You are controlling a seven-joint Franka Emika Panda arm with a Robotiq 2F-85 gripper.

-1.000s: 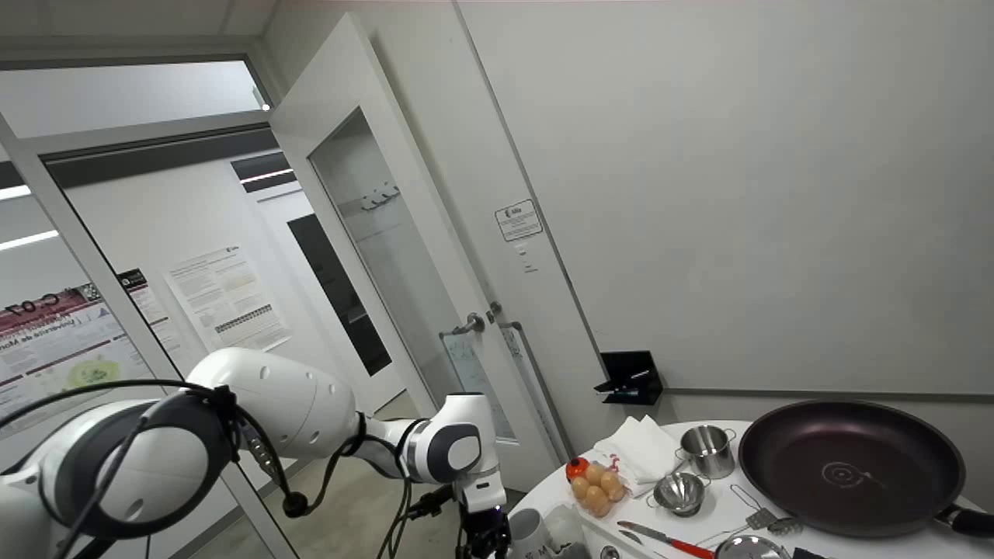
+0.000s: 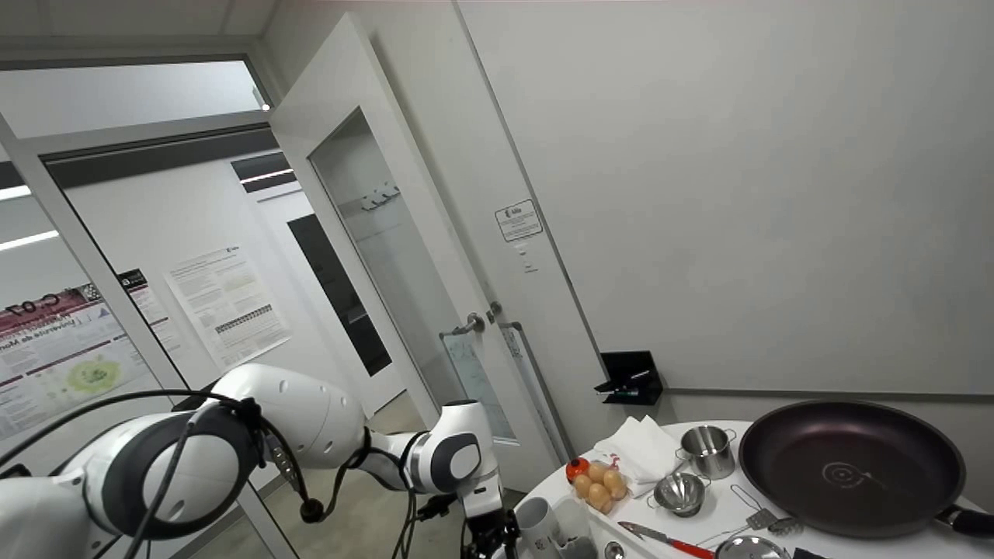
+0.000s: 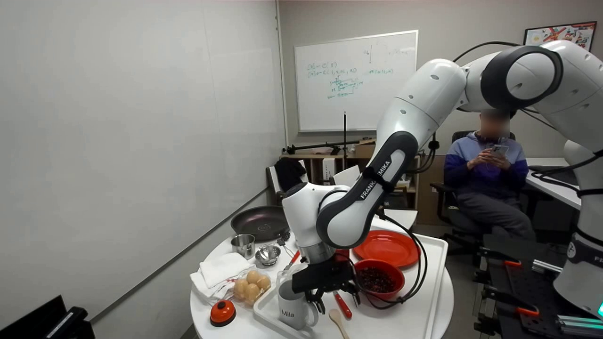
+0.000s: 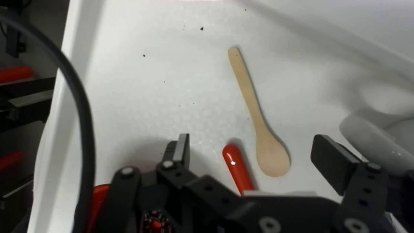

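In the wrist view, my gripper is open over the white tray (image 4: 155, 89), its fingers wide apart with nothing held. A wooden spoon (image 4: 248, 97) lies on the tray, its bowl end between the two fingers as seen from the wrist. Close beside that bowl end is a red handle (image 4: 237, 167), partly hidden by the gripper body. A grey mug (image 4: 372, 143) stands just beyond the right-hand finger. In exterior view 2 my gripper (image 3: 338, 302) hangs low beside the grey mug (image 3: 292, 305).
A red bowl (image 3: 379, 278) of dark pieces and a red plate (image 3: 387, 248) occupy the tray's other end. Eggs (image 3: 251, 287), an orange-red service bell (image 3: 223, 312), metal cups and a large pan (image 3: 260, 222) stand outside it. A black cable loops near the bowl.
In exterior view 1 the arm has shifted right, and its wrist sits a little lower. The mugs, tray edge and eggs there appear slightly displaced to the right.
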